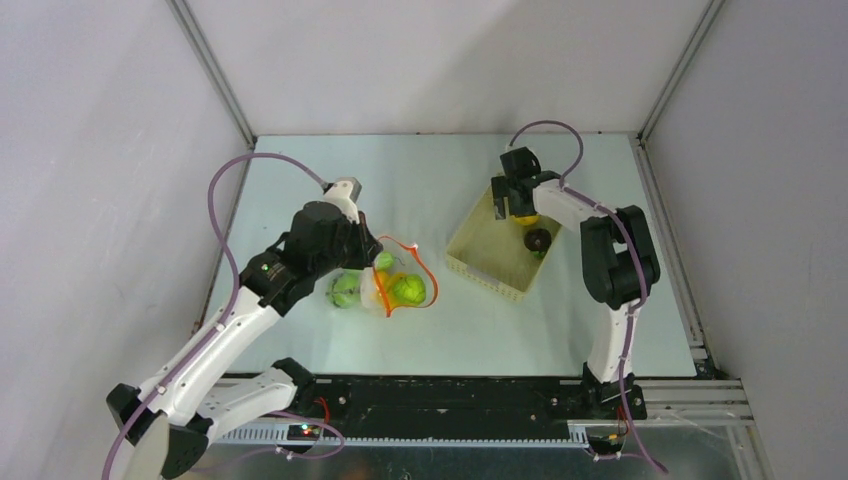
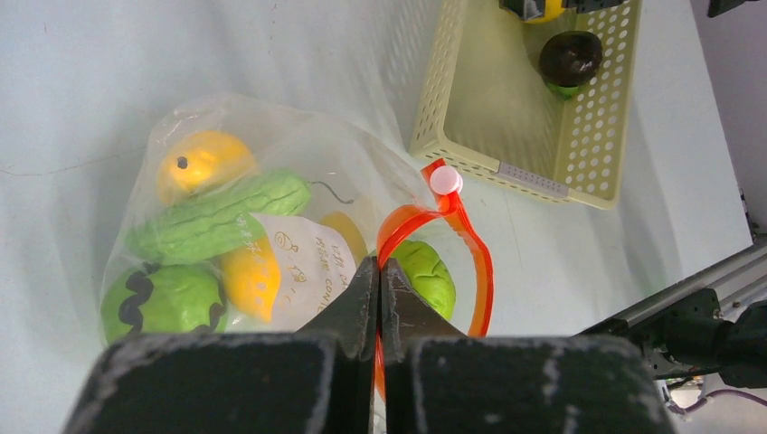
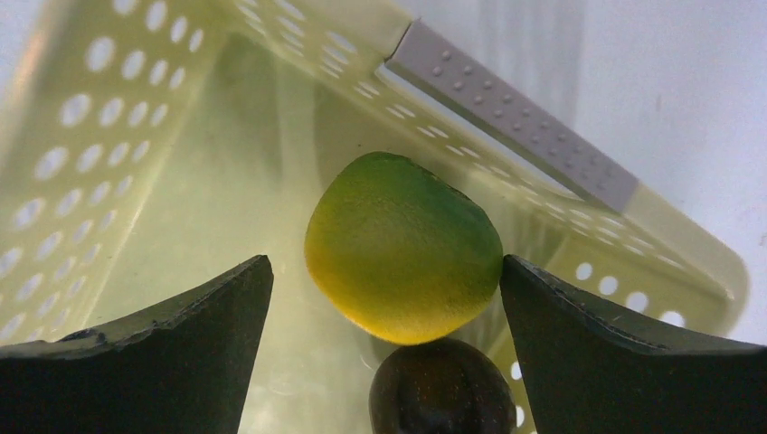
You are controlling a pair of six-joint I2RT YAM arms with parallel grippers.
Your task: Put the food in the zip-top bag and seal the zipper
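A clear zip top bag with an orange zipper rim and several toy foods inside lies on the table's left half. My left gripper is shut on the bag's orange rim; the mouth stands open beside it. In the right wrist view, a yellow-green mango-like fruit rests in the basket. My right gripper is open above the basket, its fingers spread. The fruit sits between and ahead of them, close to the right-hand fingertip; contact cannot be told. A dark purple fruit lies right beside the mango.
The cream perforated basket has walls around the right gripper, with a grey handle strip along one end. Bare table lies behind the bag, and the right front of the table is clear.
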